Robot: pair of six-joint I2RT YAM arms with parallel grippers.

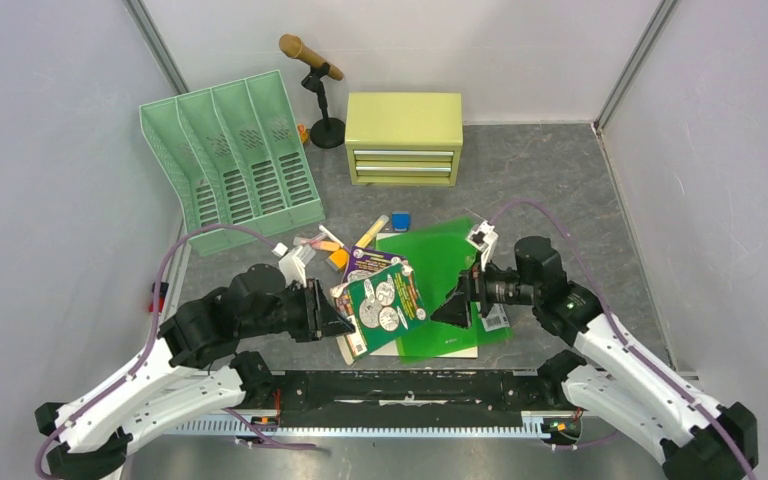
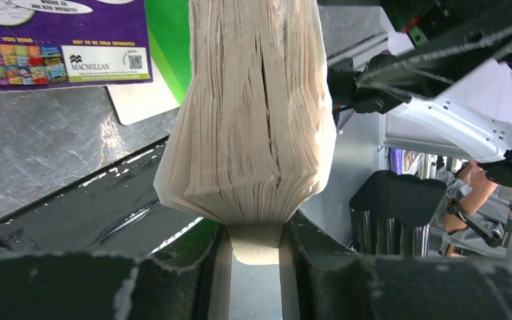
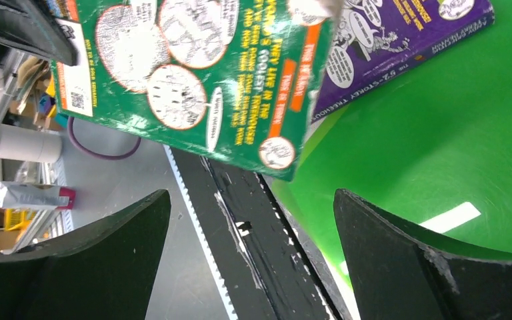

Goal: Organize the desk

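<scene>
My left gripper (image 1: 330,322) is shut on the green paperback book (image 1: 380,305), lifted toward the desk's front; its page edges fill the left wrist view, and its cover shows in the right wrist view (image 3: 193,80). A purple book (image 2: 53,40) lies behind it on a green sheet (image 1: 440,260), which rests on a cream board. My right gripper (image 1: 452,310) is open over the green sheet, apart from the held book. Loose small items, among them a blue block (image 1: 400,220) and a yellow stick (image 1: 374,228), lie behind the books.
A mint divided rack (image 1: 210,215) stands at back left, a microphone on a stand (image 1: 325,130) beside it, and a yellow drawer box (image 1: 405,120) at the back centre. The desk's back right is clear.
</scene>
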